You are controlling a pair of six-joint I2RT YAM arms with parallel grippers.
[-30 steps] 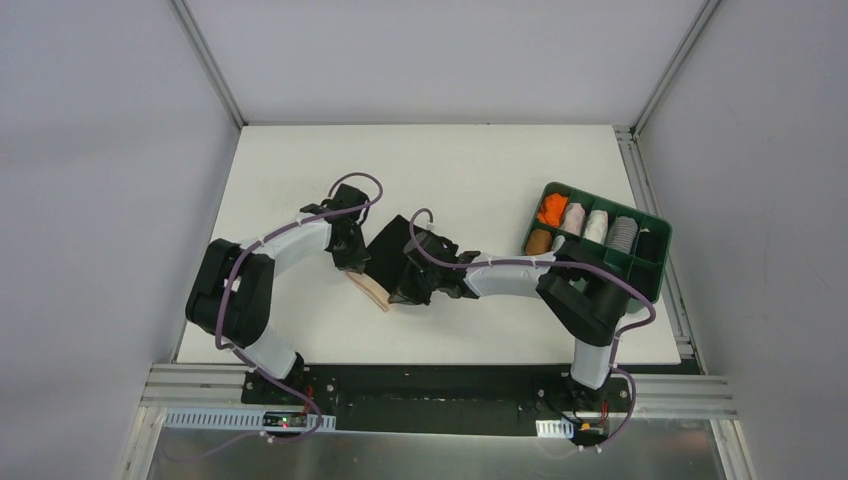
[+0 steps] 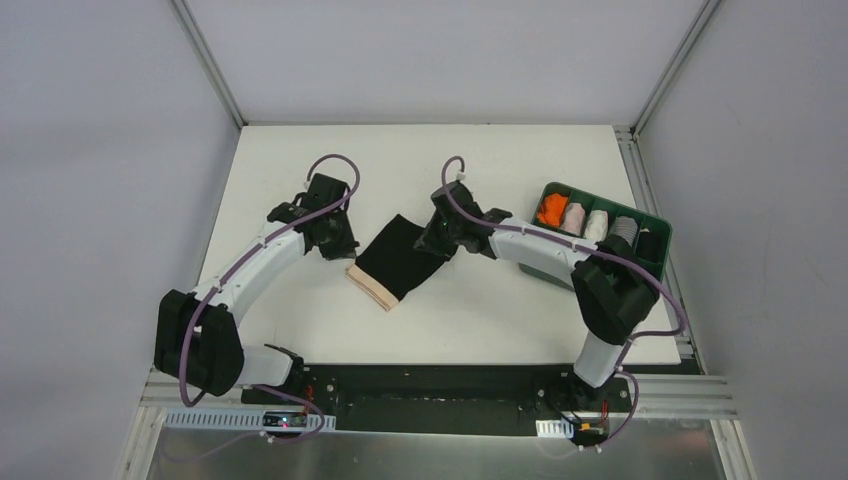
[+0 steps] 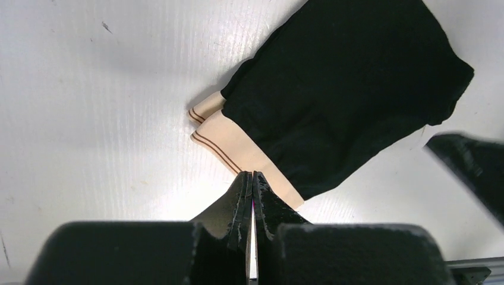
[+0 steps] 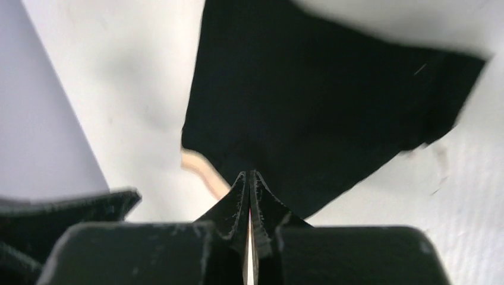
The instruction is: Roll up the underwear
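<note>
Black underwear [image 2: 392, 262] with a beige, dark-striped waistband [image 2: 372, 287] lies folded on the white table, its band toward the front left. In the left wrist view the underwear [image 3: 350, 89] appears flat, two band layers slightly offset at one corner. My left gripper [image 2: 349, 254] is shut, off the left end of the band, with nothing showing between its fingers. Over the right part of the black cloth is my right gripper [image 2: 424, 251], likewise shut and empty as far as shows. The right wrist view, somewhat blurred, has the cloth [image 4: 315, 95] beyond the shut fingertips.
A green divided box [image 2: 653, 215] at the right holds rolled items, among them an orange roll [image 2: 552, 209] and a grey one [image 2: 623, 231]. My right arm passes over its front. Bare table lies behind and in front of the underwear.
My left gripper has pulled back left and away from the waistband. The right gripper has moved from the band's front end up and right over the black cloth. The underwear looks much the same.
</note>
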